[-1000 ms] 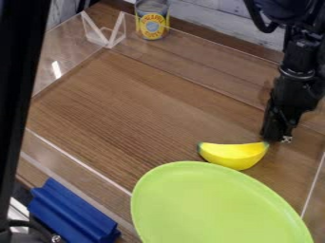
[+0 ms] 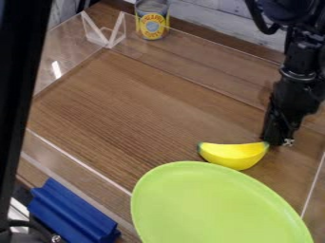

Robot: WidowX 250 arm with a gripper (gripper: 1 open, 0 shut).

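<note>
A yellow crescent-shaped piece, like a banana [image 2: 231,155], lies on the wooden surface just behind a large lime-green oval plate [image 2: 216,209]. My black gripper [image 2: 277,135] is low at the right, close by the right end of the yellow piece; whether they touch is unclear. Its fingers are dark and small here, so their opening is hard to make out.
A can or jar with a yellow label [image 2: 152,21] stands at the back, beside a clear plastic stand [image 2: 105,30]. A blue ribbed object [image 2: 70,214] is at the lower left. The middle of the wooden surface is clear.
</note>
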